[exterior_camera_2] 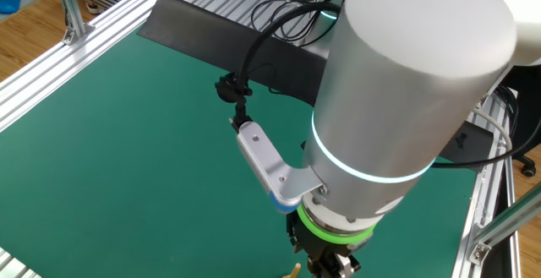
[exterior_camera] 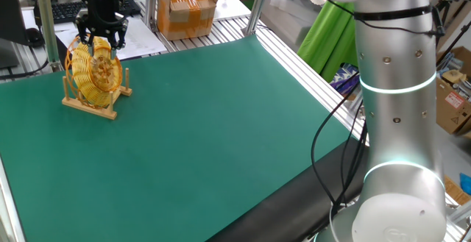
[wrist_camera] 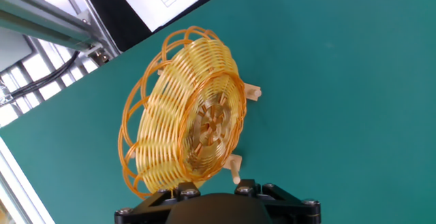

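Observation:
A round yellow woven basket (exterior_camera: pixel 94 76) with an orange looped rim stands on its side in a light wooden rack (exterior_camera: pixel 92 109), at the far left of the green table. In the wrist view the basket (wrist_camera: pixel 197 118) fills the left-centre, its inside hidden, and the rack's wooden pegs (wrist_camera: pixel 234 166) poke out beside it. My gripper (exterior_camera: pixel 102 51) points down at the basket's top, fingers apart and open. Whether the fingertips touch the basket cannot be told. From the second exterior view, the arm hides the basket, and only a wooden peg tip (exterior_camera_2: pixel 293 271) shows.
Behind the rack lie white papers (exterior_camera: pixel 140 40) and a keyboard (exterior_camera: pixel 62 12) beyond the table edge. A metal post (exterior_camera: pixel 45 21) rises close to the rack's left. An open cardboard box (exterior_camera: pixel 186 10) sits farther back. The green table (exterior_camera: pixel 213 132) is otherwise bare.

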